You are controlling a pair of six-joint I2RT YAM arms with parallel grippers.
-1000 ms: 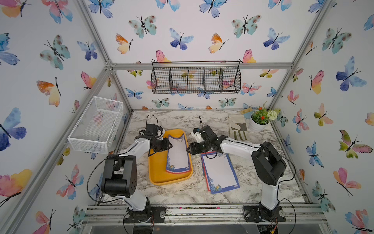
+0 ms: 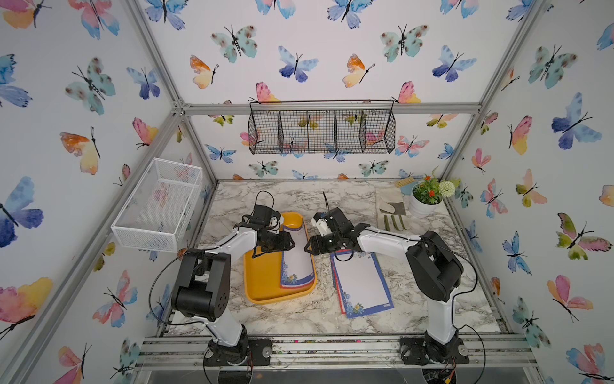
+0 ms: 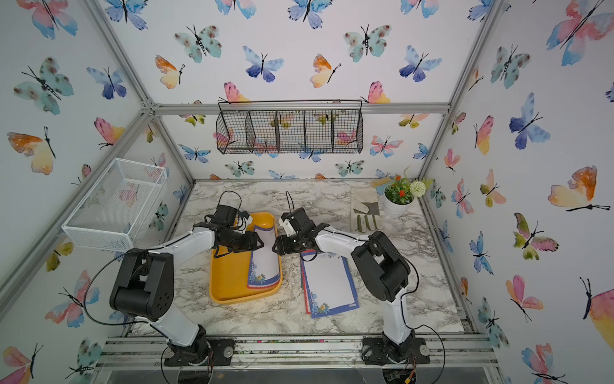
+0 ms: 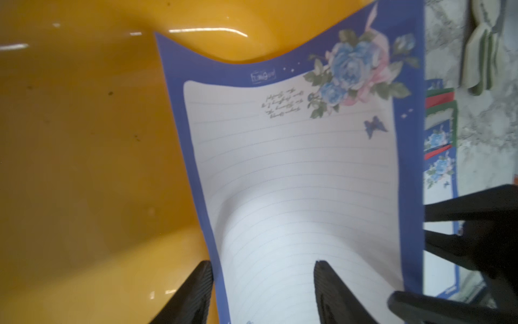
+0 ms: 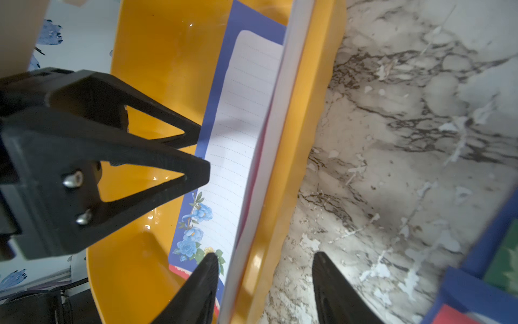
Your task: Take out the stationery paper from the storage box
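Observation:
A stationery sheet (image 4: 291, 162) with a blue floral border lies in the yellow storage box (image 2: 262, 288), bowed and pushed against the box's right wall, with more paper beneath it. My left gripper hovers over that sheet, fingers apart, the left fingertip at the sheet's left edge. My right gripper is at the box's right wall, fingers apart on either side of it, with the sheet's raised edge beside the left finger. Nothing shows firmly held in either gripper.
Stationery sheets (image 2: 361, 281) lie on the marble table right of the box. A potted plant (image 2: 425, 195) stands at the back right. A white mesh basket (image 2: 156, 204) hangs on the left; a black wire rack (image 2: 321, 128) hangs on the back wall.
My left gripper has moved rightward, and the top sheet has shifted right and bowed against the box's wall. My right gripper has moved slightly left.

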